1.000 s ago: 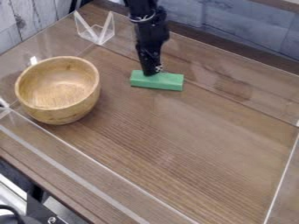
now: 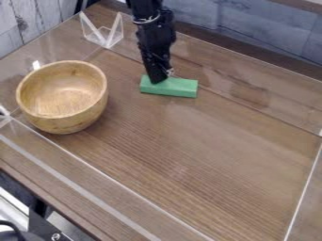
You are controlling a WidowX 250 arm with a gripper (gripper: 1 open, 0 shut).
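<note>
My black gripper (image 2: 160, 73) reaches down from the top of the view, its fingertips at the upper left edge of a flat green block (image 2: 174, 88) lying on the wooden table. The gripper looks shut; whether it touches the block is unclear.
A large tan bowl (image 2: 60, 96) sits at the left of the table. A clear V-shaped plastic object (image 2: 104, 28) sits at the upper left. The right and front of the table are clear.
The gripper has shifted very slightly; otherwise the scene, including the green block, looks the same.
</note>
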